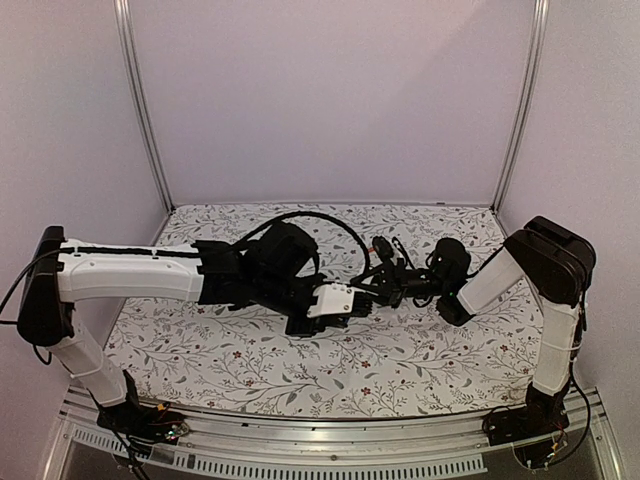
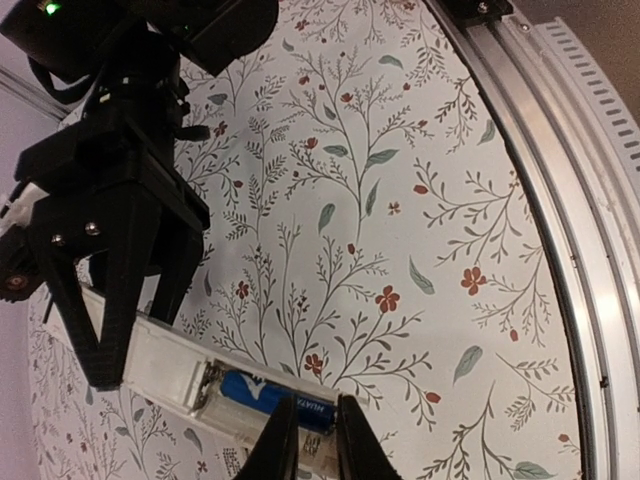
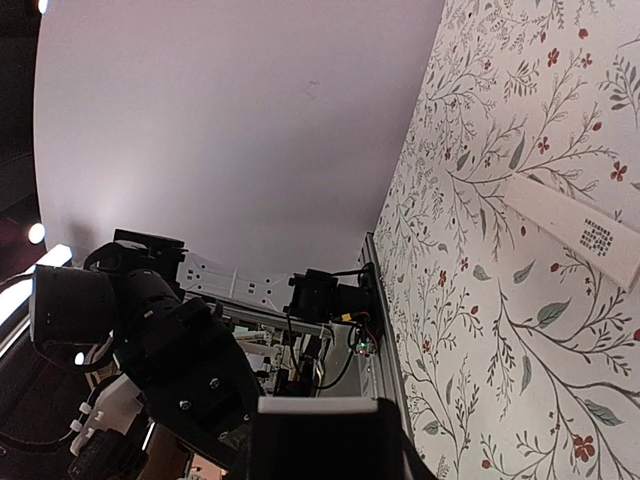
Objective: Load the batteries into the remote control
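A white remote (image 2: 165,365), its battery bay facing the left wrist camera, is held in the air by my right gripper, shut on it. A blue battery (image 2: 265,395) lies in the bay, with my left gripper at its right end; whether it grips battery or remote is hard to tell. In the top view the two grippers meet near the middle, largely hiding the remote. A white cover with a printed patch (image 3: 570,225) lies on the floral table in the right wrist view.
The floral table (image 1: 250,370) is clear at the front. Walls stand at the back and sides, and a metal rail (image 1: 280,428) runs along the front edge.
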